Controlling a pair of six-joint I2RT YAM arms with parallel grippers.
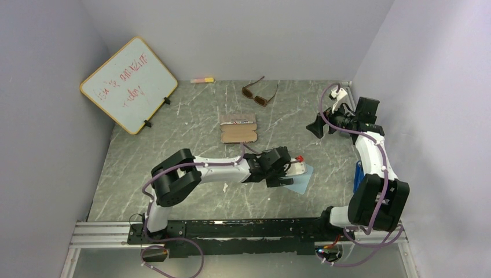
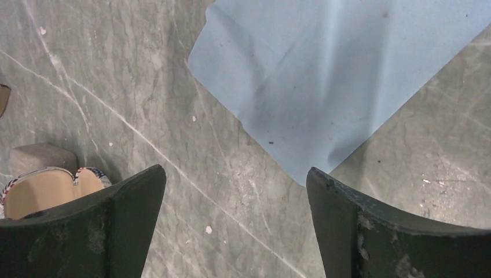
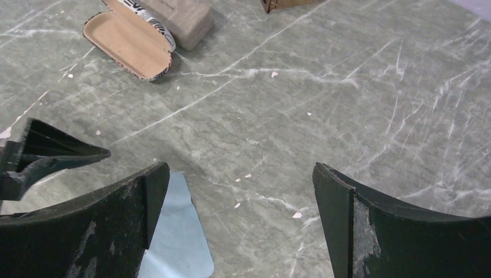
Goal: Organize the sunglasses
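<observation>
A blue cloth (image 2: 336,75) lies on the marble table, with my open left gripper above its edge, nothing between the fingers. Brown sunglasses (image 1: 260,99) lie at the back, legs unfolded. An open glasses case (image 3: 124,43) with tan lining stands in the middle, a grey-brown block-like piece (image 3: 185,23) against it. My right gripper is open and empty, over bare table at the right in the top view.
A whiteboard (image 1: 128,84) stands at the back left, a yellow marker (image 1: 202,80) at the back wall. A blue object (image 1: 358,176) lies at the right edge. The left of the table is clear.
</observation>
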